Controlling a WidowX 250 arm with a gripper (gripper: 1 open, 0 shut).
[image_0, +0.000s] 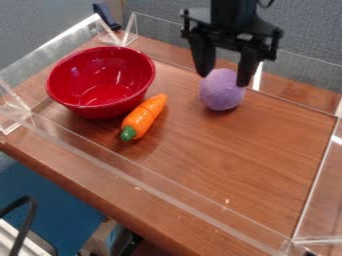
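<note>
My black gripper hangs at the upper right of the camera view, open, its two fingers spread, just above a purple ball on the wooden table. An orange toy carrot with a green tip lies left of the ball and lower in the view. A red bowl sits at the left.
Clear plastic walls border the wooden table. The front and right of the surface are bare. A blue floor and some dark cables show at the lower left.
</note>
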